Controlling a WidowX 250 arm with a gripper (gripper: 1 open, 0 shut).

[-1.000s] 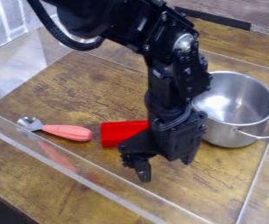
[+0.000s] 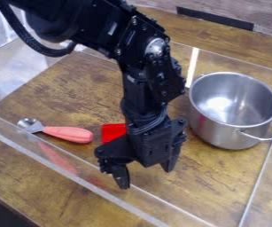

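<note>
My gripper is low over the wooden table at the centre, its two fingers apart and pointing down. A red object lies just behind it, largely hidden by the gripper. An ice-cream scoop with a pink handle lies to the left. Whether anything is between the fingers cannot be clearly seen.
A steel pot stands to the right, close to my arm. Clear plastic walls border the work area on the wooden table. The back left and front of the table are bare.
My gripper has shifted left and toward the front, now covering more of the red object. The scoop and pot have stayed put.
</note>
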